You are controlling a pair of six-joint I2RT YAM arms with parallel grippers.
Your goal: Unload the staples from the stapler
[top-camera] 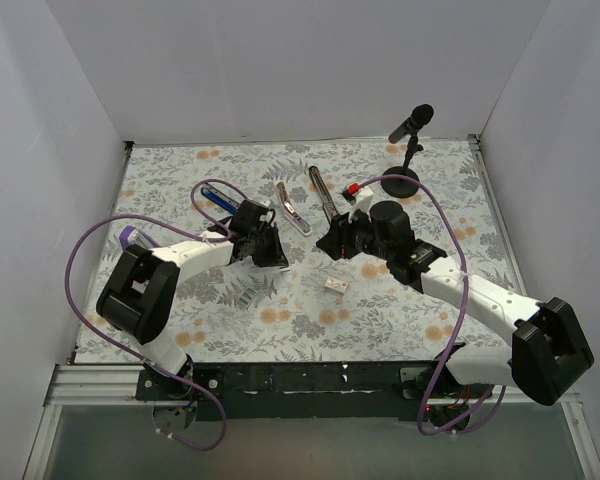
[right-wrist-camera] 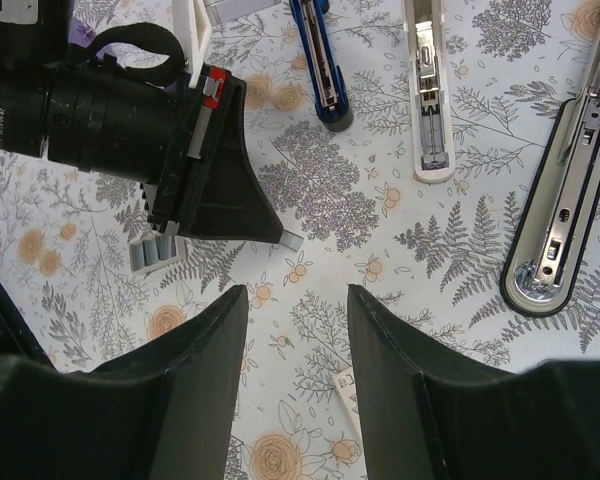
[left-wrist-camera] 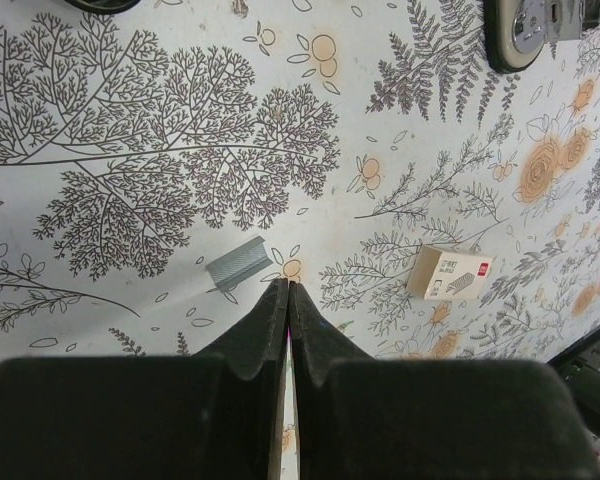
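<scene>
My left gripper point(top-camera: 280, 262) is shut with nothing visible between its fingers, just beside a small grey strip of staples point(left-wrist-camera: 238, 264) lying on the mat. The right gripper is open and empty, over bare cloth. Behind them lie a dark blue stapler point(right-wrist-camera: 318, 60), a white stapler point(right-wrist-camera: 430, 100) and a long silver-and-black stapler point(right-wrist-camera: 552, 230). A small staple box point(left-wrist-camera: 448, 273) lies to the right of the strip.
More staple pieces point(top-camera: 248, 297) lie at the front left. A purple stapler point(top-camera: 138, 237) is at the far left, and a black stand point(top-camera: 400, 182) stands at the back right.
</scene>
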